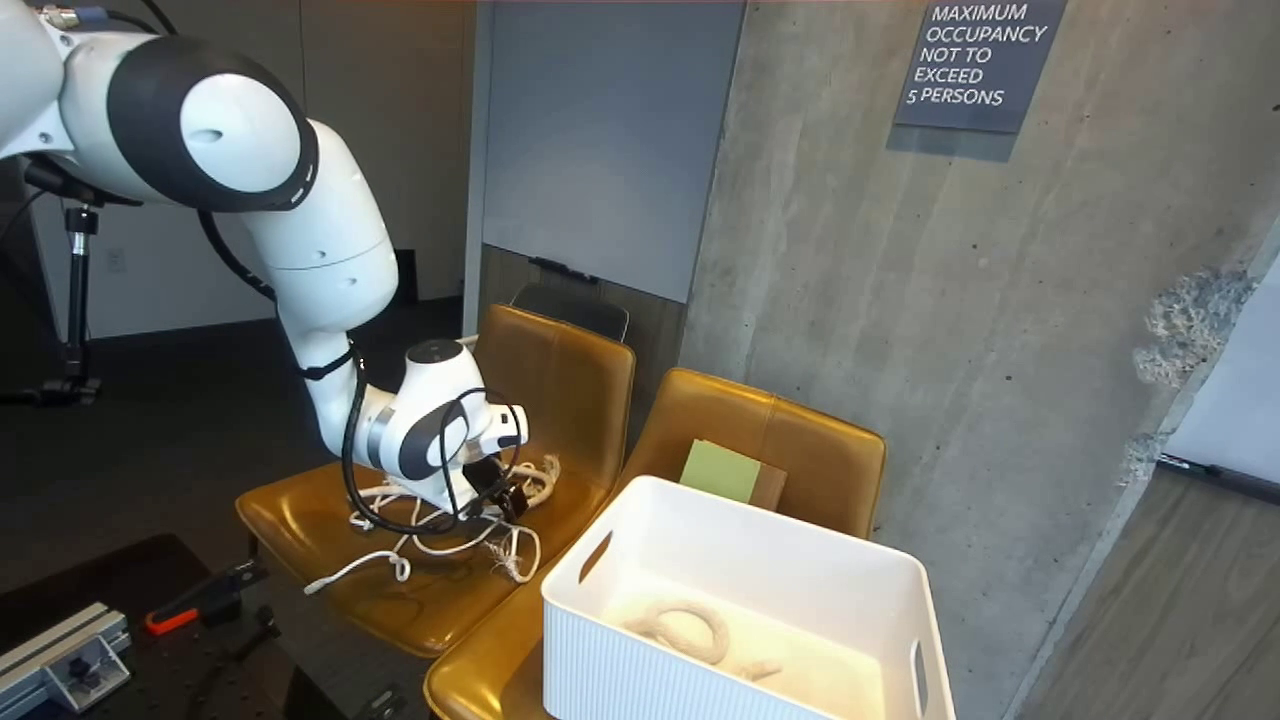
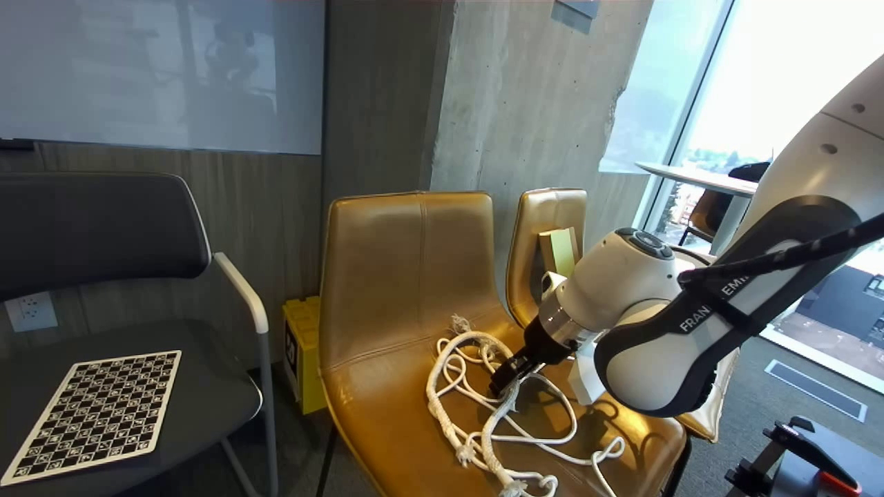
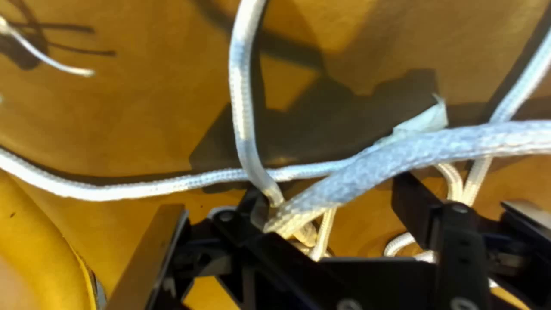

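Note:
White ropes (image 2: 487, 439), some thick and some thin with frayed ends, lie tangled on the seat of the brown chair (image 1: 300, 510). My gripper is low over the tangle, its black fingers (image 3: 421, 206) apart. In the wrist view, a thick rope (image 3: 385, 160) and thinner strands run into the gap between the fingers, nearer the left one. Whether any strand is pinched does not show. From the side, the gripper (image 2: 507, 379) points down among the loops, with its fingertips partly hidden by rope.
A white bin (image 1: 744, 510) stands on the neighbouring brown chair, with a coiled piece of rope (image 1: 702, 630) inside. Behind it a green block (image 1: 720, 470) leans on the backrest. A dark chair holds a checkered board (image 2: 95, 414). The front of the rope chair's seat is partly clear.

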